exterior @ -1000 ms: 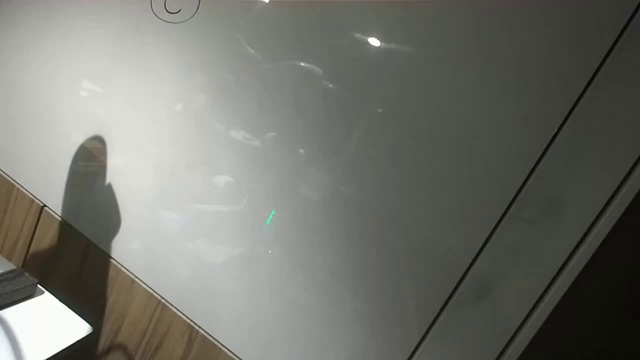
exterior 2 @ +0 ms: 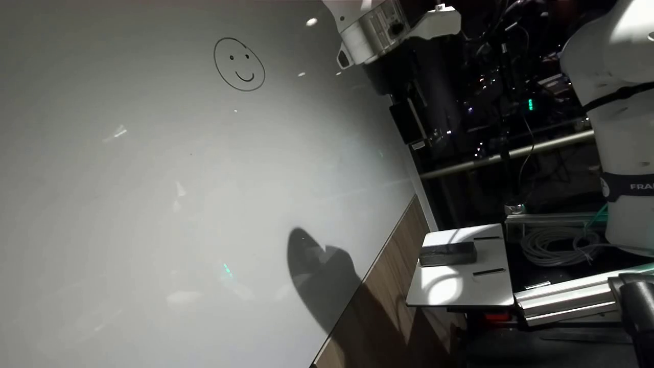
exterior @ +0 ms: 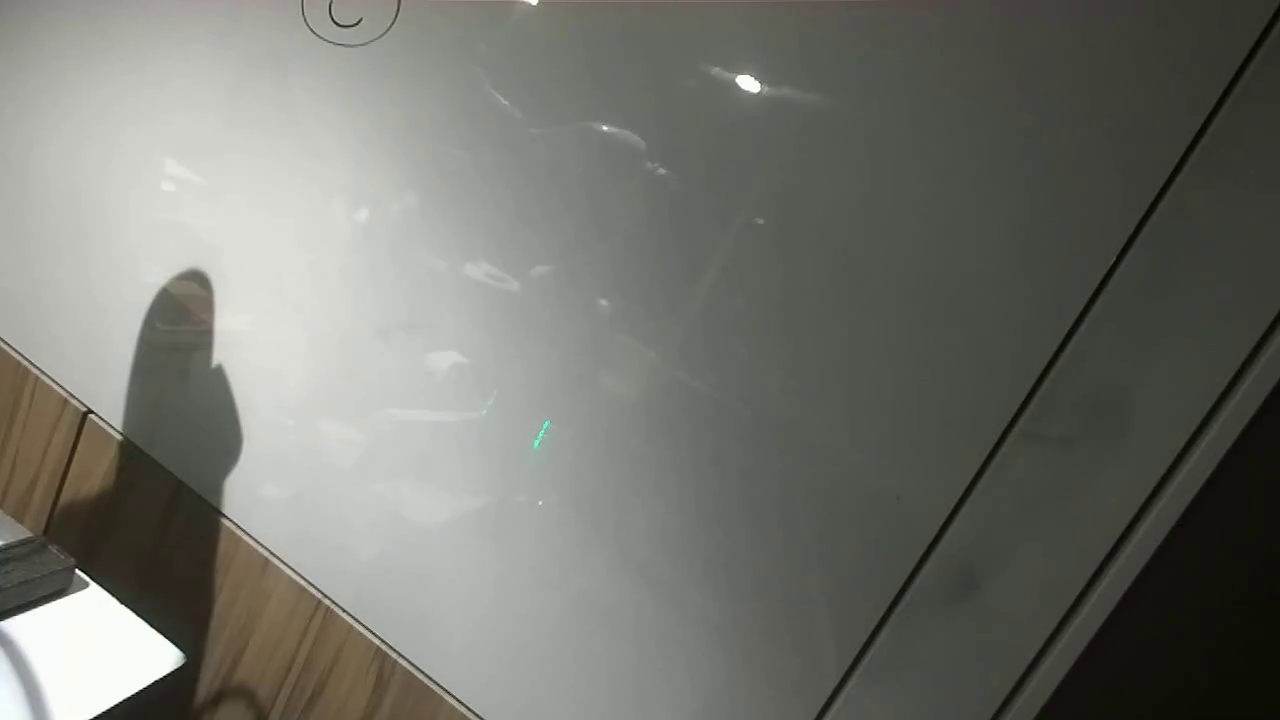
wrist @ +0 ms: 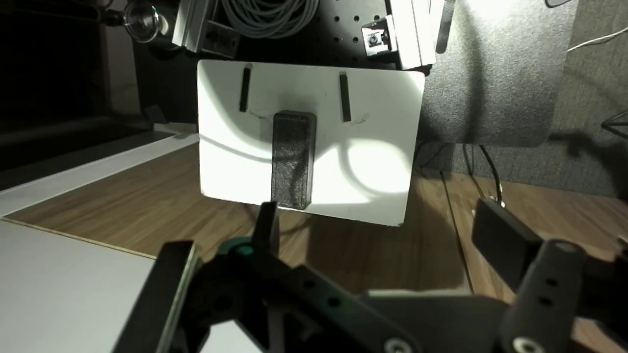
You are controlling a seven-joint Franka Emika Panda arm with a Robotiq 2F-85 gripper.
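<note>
A drawn smiley face (exterior 2: 239,64) in black line marks the whiteboard (exterior 2: 153,202); only its lower part enters exterior view 1. On the small white tray (wrist: 235,170) lies a dark, rectangular eraser-like block (wrist: 292,159), flat, long side pointing away from the wrist camera. In the wrist view my gripper stands open, its dark fingers (wrist: 506,241) wide apart and nothing held between them. Exterior view 2 has the arm at upper right, with the gripper hanging well above the tray and clear of the block.
Two thin black strips (wrist: 345,97) are on the tray near its far edge. Wood panelling (exterior 2: 392,270) runs between board and tray. Coiled grey cable (exterior 2: 561,245) and a metal rail (exterior 2: 567,297) lie beside the robot base. Arm shadow falls across the board's lower edge.
</note>
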